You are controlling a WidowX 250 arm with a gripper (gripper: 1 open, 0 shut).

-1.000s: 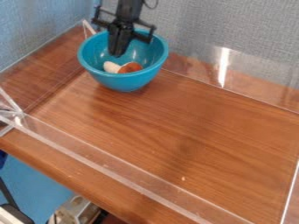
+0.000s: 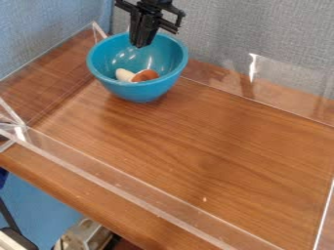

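My black gripper [image 2: 141, 39] is at the top of the view, over the back of a teal bowl [image 2: 137, 90], shut with nothing visible between its fingers. In the bowl lie a whitish object [image 2: 124, 74] and an orange-brown round object [image 2: 146, 75].
The wooden table [image 2: 209, 166] is bare to the right and in front of the bowl. Grey textured walls stand at the back and left, with a clear panel along the edges. Some hardware sits below the table's near left edge.
My gripper has risen, moving up and slightly back from inside the bowl to above it. The bowl and its contents look unmoved.
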